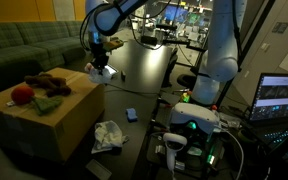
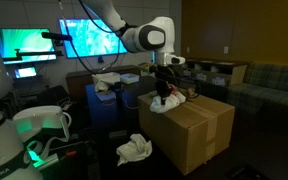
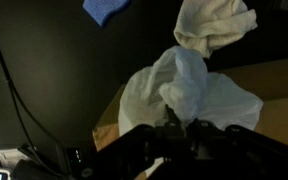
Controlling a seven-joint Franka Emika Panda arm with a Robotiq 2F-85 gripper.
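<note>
A crumpled white cloth or bag (image 3: 189, 88) spreads out below my gripper in the wrist view. My gripper is shut on it. In exterior view 1, the white cloth (image 1: 102, 73) hangs from the gripper (image 1: 94, 62) near the right edge of the cardboard box (image 1: 72, 128). Exterior view 2 has this cloth (image 2: 167, 103) in front of the box's upper corner; whether it touches the box is unclear. A second, cream cloth (image 1: 109, 135) lies on the dark surface beside the box and shows at the wrist view's top.
On the box top sit a red ball (image 1: 22, 94) and soft brown and green toys (image 1: 48, 103). A small blue object (image 1: 132, 115) lies on the dark surface. Farther right are the lower part of my own arm (image 1: 209, 85) and a laptop (image 1: 277, 105).
</note>
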